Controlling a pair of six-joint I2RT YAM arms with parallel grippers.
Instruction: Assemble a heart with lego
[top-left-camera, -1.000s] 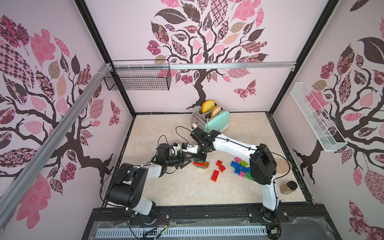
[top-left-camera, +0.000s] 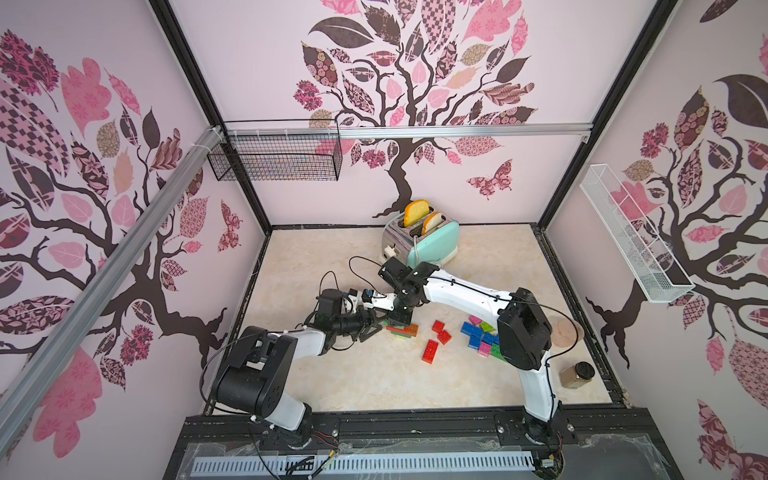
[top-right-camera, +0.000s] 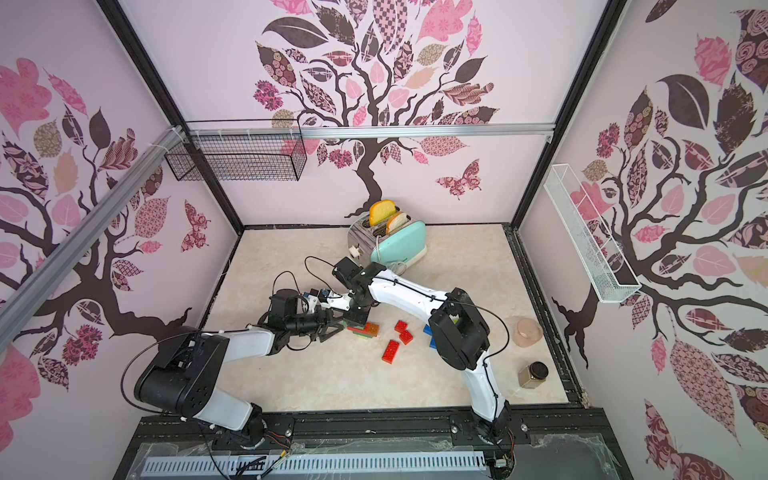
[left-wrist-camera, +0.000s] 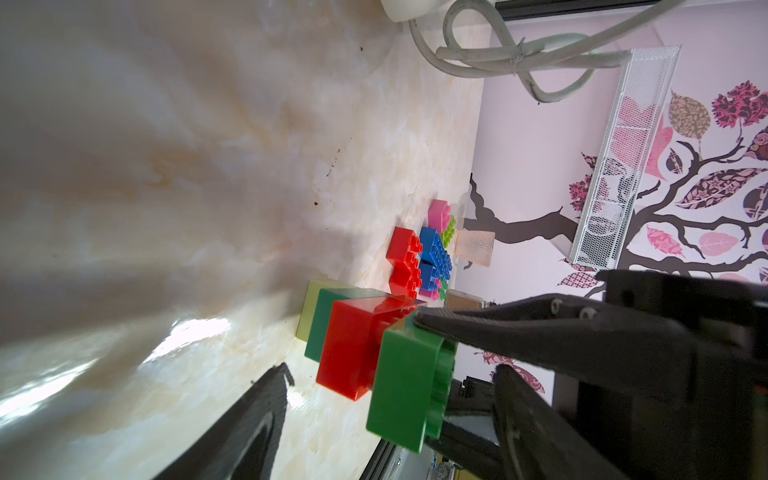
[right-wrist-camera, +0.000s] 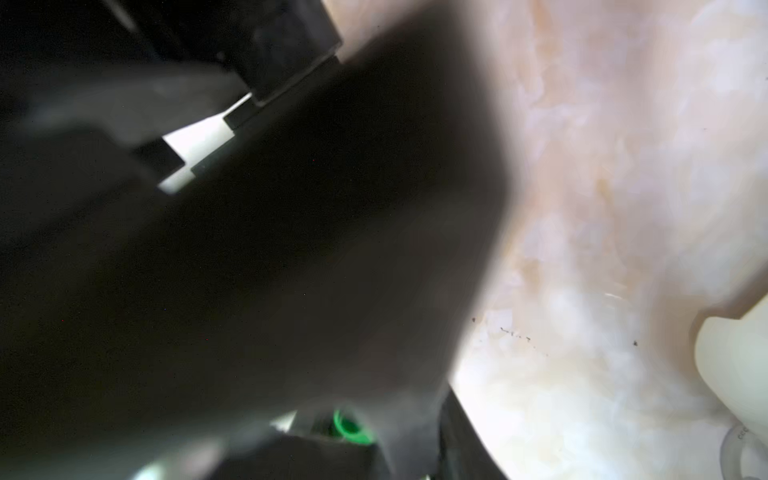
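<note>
A stack of light-green, dark-green and red bricks stands at the table's centre, with a green brick at its near end in the left wrist view. My left gripper is at its left, fingers around that near end; exact contact is unclear. My right gripper is over the stack from above and right, a black fingertip against the green brick; what it grips is mostly hidden. The right wrist view is mostly dark and blurred.
Loose red bricks lie right of the stack, a pile of blue, pink and green bricks farther right. A toaster with a cable stands behind the arms. A jar is at the front right; the front left table is clear.
Both grippers and the arms near the stack have shifted very slightly. The loose bricks have not moved.
</note>
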